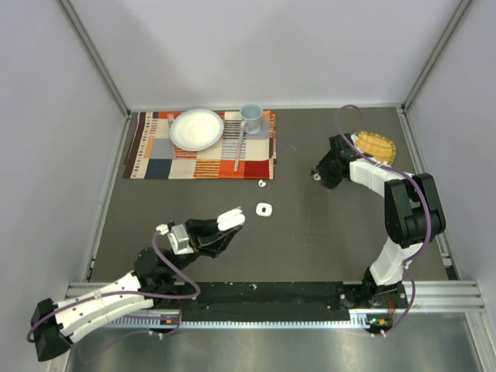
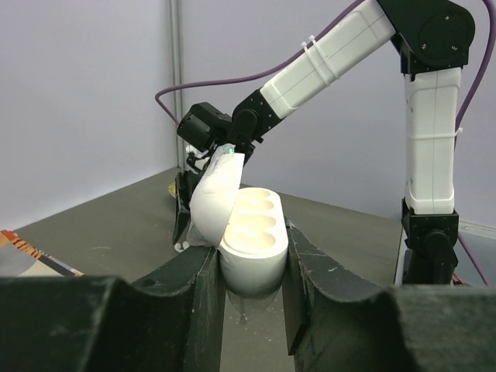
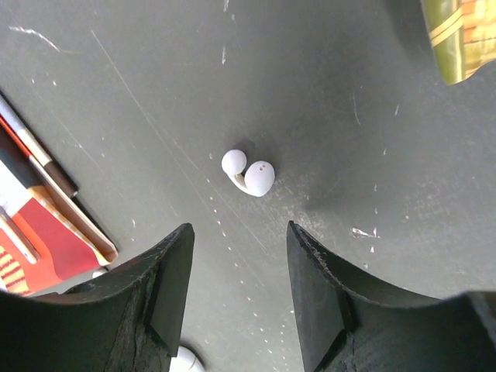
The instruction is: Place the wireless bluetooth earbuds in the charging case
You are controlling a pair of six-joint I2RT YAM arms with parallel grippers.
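Observation:
My left gripper is shut on the open white charging case, held low at the front left in the top view. My right gripper is part open over the mat at the right, with a white earbud lying just beyond its fingertips and nothing between them. Another small white piece, probably an earbud, lies near the middle of the mat, with a white square item below it.
A striped placemat with plate, mug and cutlery occupies the back left. A yellow-rimmed object sits at the back right, behind the right arm. The middle front of the mat is clear.

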